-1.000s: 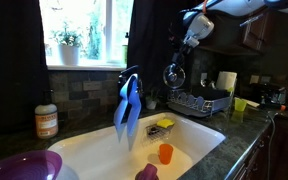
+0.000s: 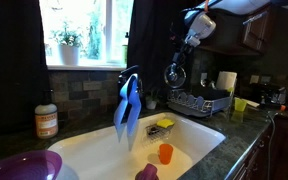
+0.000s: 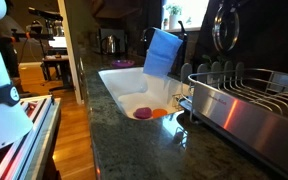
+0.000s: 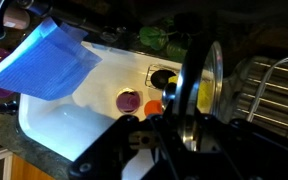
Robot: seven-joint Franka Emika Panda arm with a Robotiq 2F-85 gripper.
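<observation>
My gripper is shut on the edge of a round, clear lid with a metal rim point(image 4: 217, 82). In the wrist view the lid stands nearly edge-on, rising from between the fingers. From the first exterior view, the lid point(image 2: 175, 75) hangs upright in the air below the arm, between the sink and the dish rack. The second exterior view shows the lid point(image 3: 225, 29) above the rack, with the gripper itself out of frame. Where exactly the fingertips meet the rim is too dark to make out.
The metal dish rack point(image 3: 224, 105) stands right of the white sink point(image 2: 104, 150). A blue cloth point(image 3: 162, 52) drapes over the faucet. An orange cup point(image 2: 165, 153), a purple item point(image 4: 128, 100) and a yellow sponge point(image 2: 166, 122) are at the sink. Dark counter point(image 3: 174, 150) lies clear in front.
</observation>
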